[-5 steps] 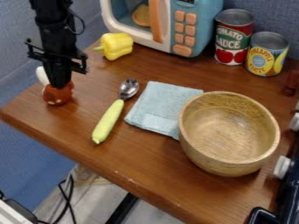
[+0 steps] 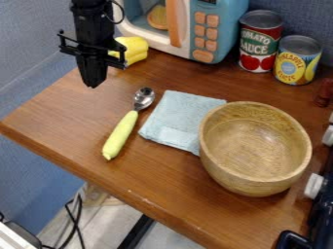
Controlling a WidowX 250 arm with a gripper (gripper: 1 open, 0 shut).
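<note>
The black gripper [image 2: 93, 70] hangs at the upper left over the table's left part, in front of a yellow object [image 2: 129, 52]. Whether its fingers hold anything is hard to tell; no red or white object shows beneath it. A spoon with a pale yellow handle [image 2: 123, 130] lies in the middle, beside a folded light-blue cloth [image 2: 176, 121]. A wooden bowl [image 2: 256, 150] stands to the right.
A toy microwave [image 2: 208, 29] stands at the back, with two cans [image 2: 260, 44] [image 2: 298, 60] beside it. Dark equipment [image 2: 318, 204] lines the right edge. The table's left part is bare.
The gripper has risen and shifted slightly. The red and white object that was under it at the left is no longer visible.
</note>
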